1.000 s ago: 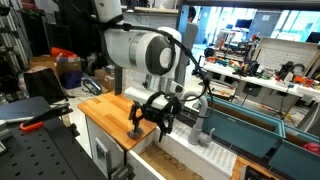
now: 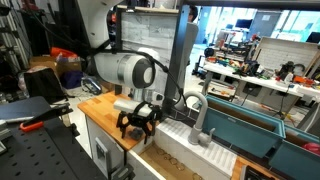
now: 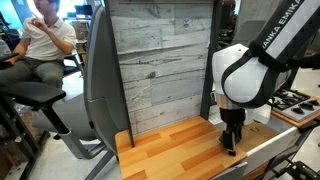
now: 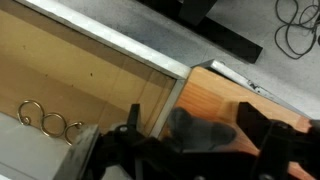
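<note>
A small dark grey object (image 4: 190,128) lies on the wooden counter (image 4: 215,100), close to its edge beside the open drawer (image 4: 90,75). My gripper is open in the wrist view, one dark finger on each side of the object; whether either touches it I cannot tell. From the first exterior view, the gripper (image 2: 127,130) is low at the counter's front corner and largely covers the object. The second exterior view has the gripper (image 3: 231,143) down at the counter's right end.
The drawer (image 2: 172,168) stands open right beside the counter, with metal rings (image 4: 45,118) inside. A grey faucet (image 2: 198,105) rises behind it. Wood planking (image 2: 95,108) left of the arm is clear. A seated person (image 3: 48,40) is in the background.
My arm has come down and forward to the counter's front corner. The gripper is now around the dark object, which stood uncovered before and shows no clear shift.
</note>
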